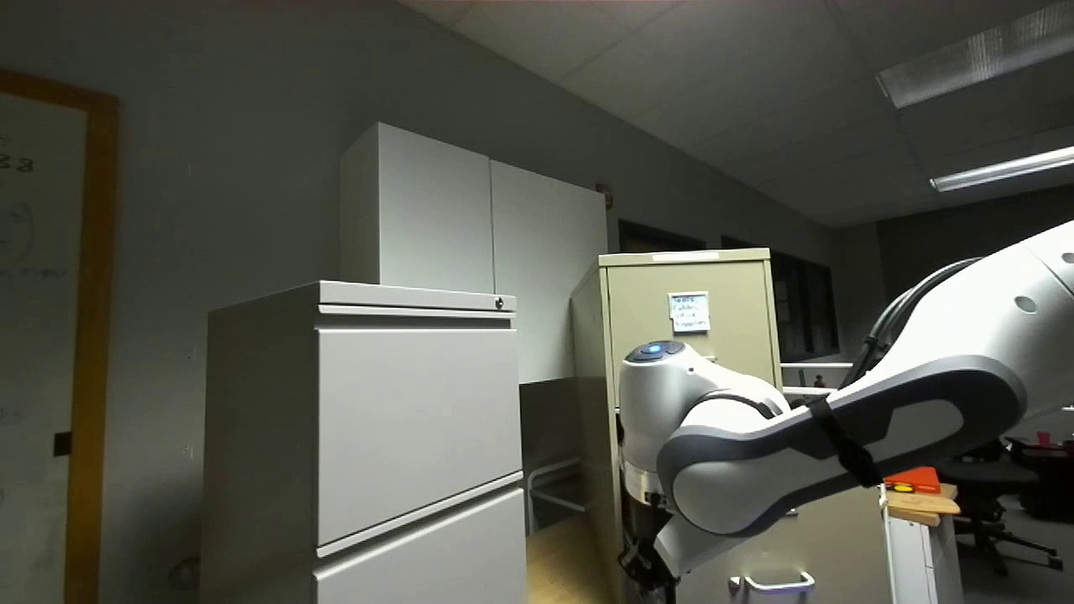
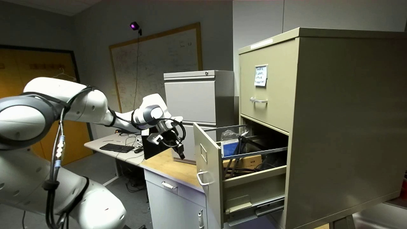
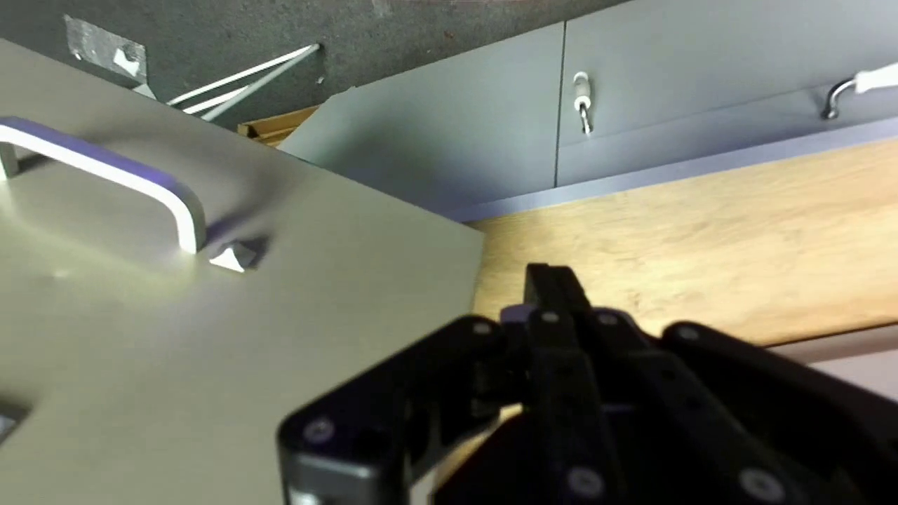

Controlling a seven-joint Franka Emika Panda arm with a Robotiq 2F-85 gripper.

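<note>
A beige filing cabinet point(image 2: 343, 114) has its lower drawer point(image 2: 209, 160) pulled well out, showing a blue packet point(image 2: 229, 148), a cardboard box point(image 2: 250, 162) and black items inside. On the drawer front is a metal handle point(image 3: 109, 168), seen in the wrist view to the left of my gripper. The gripper is shut, and nothing shows between its fingers. In the second exterior view the gripper point(image 2: 181, 152) hangs just left of the drawer front, above the wooden counter. My fingertips appear near the drawer front's edge in the wrist view; whether they touch it I cannot tell.
Wooden counter point(image 2: 168, 162) lies beneath the gripper, over a grey base cabinet point(image 2: 173, 202) with handles. A light grey cabinet point(image 2: 190, 100) stands behind it. The upper drawer point(image 2: 269, 82) of the beige cabinet is closed and carries a handwritten label. A desk with a keyboard point(image 2: 117, 148) is further left.
</note>
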